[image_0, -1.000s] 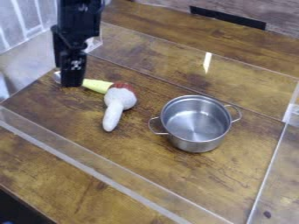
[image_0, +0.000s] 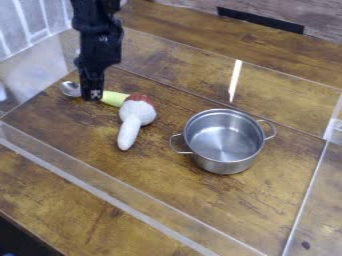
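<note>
My black gripper (image_0: 91, 88) reaches down at the upper left, its tips low by a small shiny metal object (image_0: 70, 88), likely a spoon, and the left end of a pale yellow-green item (image_0: 114, 99). Whether it is shut on anything is hard to see. A white object with a bulbous, red-speckled top (image_0: 134, 118) lies just right of these. A steel two-handled pot (image_0: 223, 141) stands on the right.
The wooden table (image_0: 147, 200) is clear in front and behind the pot. Transparent edges run along the left and right, and a thin white strip (image_0: 235, 80) shows at the back.
My gripper has shifted to the right from where it was about a second ago, uncovering more of the shiny object at left. The pot and white object have not moved.
</note>
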